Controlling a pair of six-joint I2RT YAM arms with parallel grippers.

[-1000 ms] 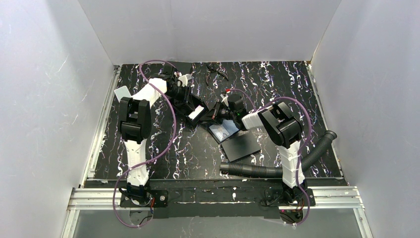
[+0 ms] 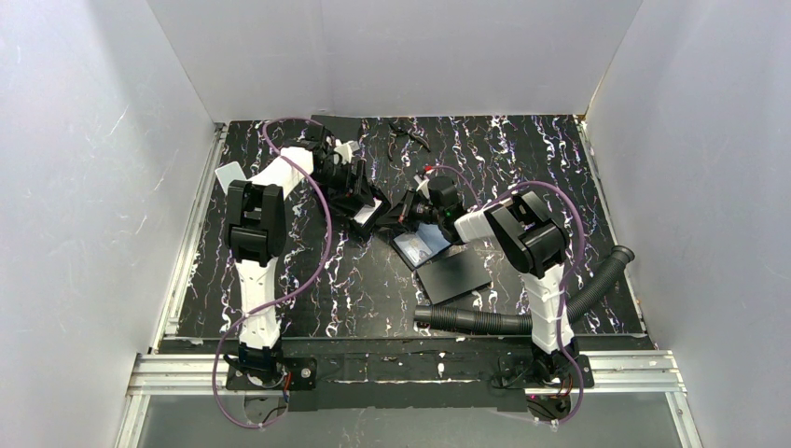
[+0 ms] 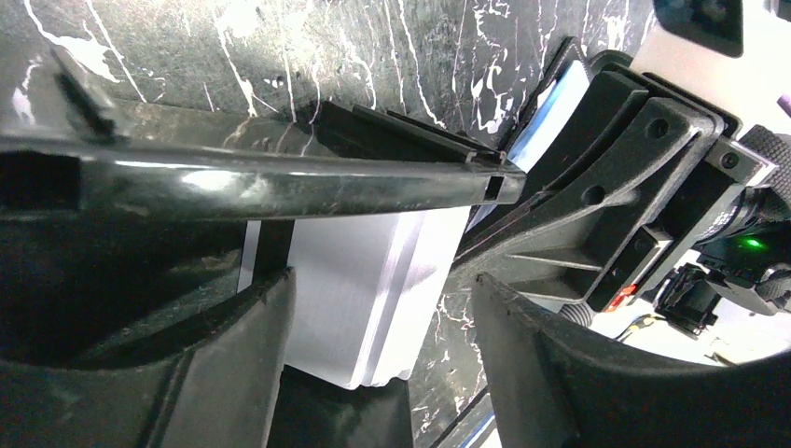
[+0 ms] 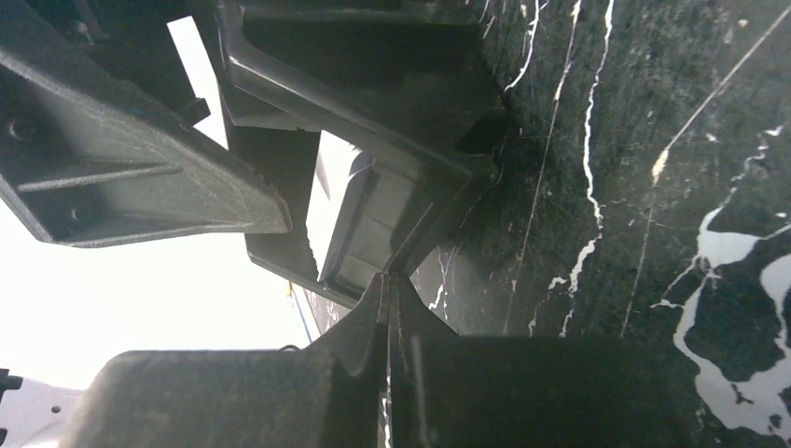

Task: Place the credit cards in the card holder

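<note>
In the left wrist view the black card holder point(image 3: 317, 191) stands with a stack of white cards point(image 3: 340, 289) showing in it. My left gripper is open, its fingers apart around the cards' near part; I cannot tell whether they touch. From the top, the holder point(image 2: 361, 227) lies below that gripper, left of centre. My right gripper is shut, its fingertips meeting at the holder's lower edge point(image 4: 373, 261); whether a thin wall is caught between them is hidden. One loose white card point(image 2: 230, 175) lies at the far left.
A black case with a pale window point(image 2: 422, 245) and a dark flat panel point(image 2: 454, 277) lie below the right gripper. Black pliers point(image 2: 409, 137) rest at the back. A ribbed hose point(image 2: 476, 320) runs along the front right. The right back of the table is clear.
The left gripper's fingers have moved slightly right, over the holder, and now cover part of its white cards. My right arm has stayed still.
</note>
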